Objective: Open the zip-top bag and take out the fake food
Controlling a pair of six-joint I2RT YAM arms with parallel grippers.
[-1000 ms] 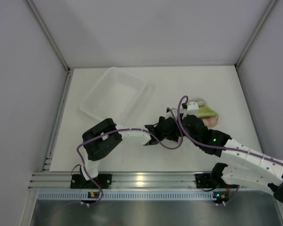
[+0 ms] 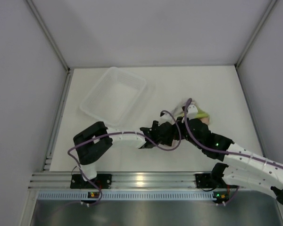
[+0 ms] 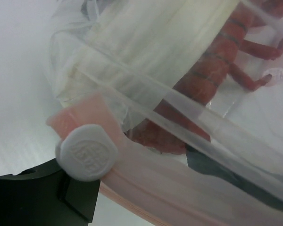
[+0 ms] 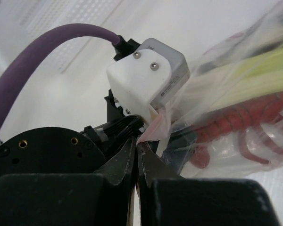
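A clear zip top bag point(image 4: 240, 132) with pale green stalky fake food point(image 3: 146, 42) and a red lobster-like piece point(image 3: 207, 70) lies under the arms, mostly hidden in the top view. Its pink zip strip point(image 3: 160, 188) has a white slider point(image 3: 87, 150). My left gripper point(image 2: 172, 127) is at the slider end of the bag; only one black finger point(image 3: 33, 197) shows in the left wrist view, so its grip is unclear. My right gripper is shut on the pink edge of the bag, right beside the left one.
A white plastic bin point(image 2: 87, 103) sits at the back left of the white board point(image 2: 217, 84). The board's back middle and front left are clear. Walls bound it on three sides.
The left arm has moved toward the left and front. The bag has shifted slightly left since a second ago.
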